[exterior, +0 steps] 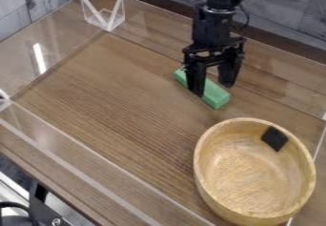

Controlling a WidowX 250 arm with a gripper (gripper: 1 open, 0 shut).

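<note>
A green bar-shaped block (pixel 212 94) lies diagonally on the wooden table at the centre right. My black gripper (pixel 212 77) is low over it, coming from the top of the view, with its fingers spread apart on either side of the block's upper part. Whether the fingers touch the block I cannot tell.
A large tan wooden bowl (pixel 251 184) fills the lower right, with a black block (pixel 274 138) at its rim. A clear acrylic V-shaped object (pixel 106 14) sits at the back left. The middle of the table (pixel 102 106) is clear.
</note>
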